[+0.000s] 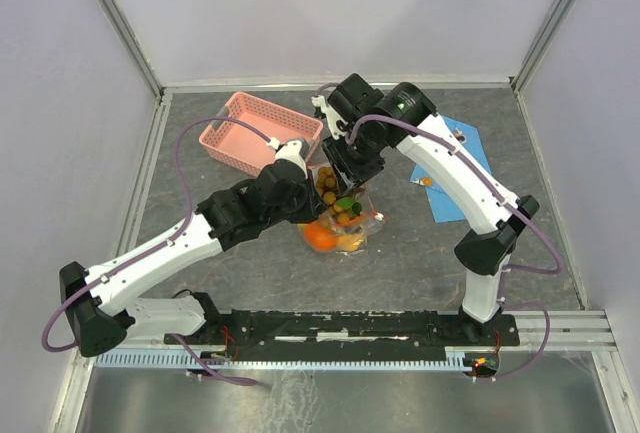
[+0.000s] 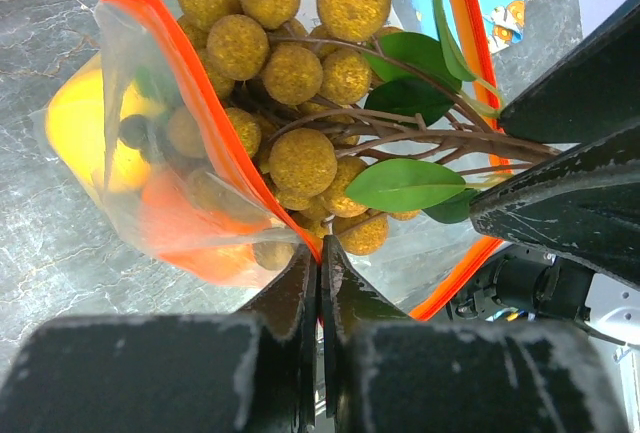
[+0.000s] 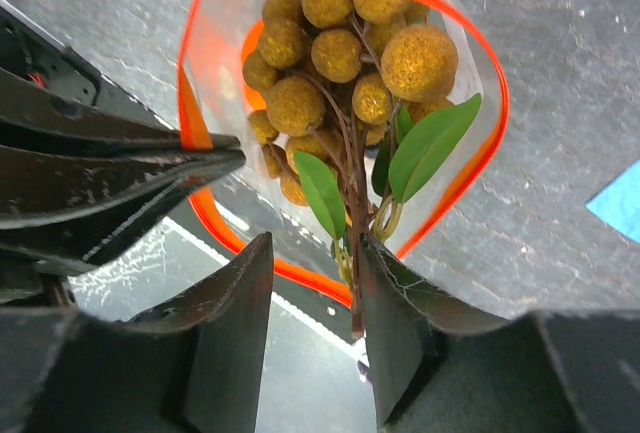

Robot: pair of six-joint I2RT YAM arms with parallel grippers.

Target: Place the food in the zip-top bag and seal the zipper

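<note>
A clear zip top bag (image 2: 210, 168) with an orange rim lies mouth open, bulging with food. Inside are an orange and a yellow item (image 2: 85, 138) at the bottom and a bunch of round brown fruit (image 2: 303, 162) with stems and green leaves on top. My left gripper is shut on the bag's orange rim. My right gripper stands open over the bag mouth, its fingers either side of the fruit's stems and leaves (image 3: 320, 193), which stick out past the rim. In the top view the right gripper hides part of the mouth.
Behind the left arm sits an empty pink basket (image 1: 240, 143). A blue printed sheet (image 1: 445, 173) lies at the right, partly under the right arm. The table's front middle (image 1: 420, 273) is bare.
</note>
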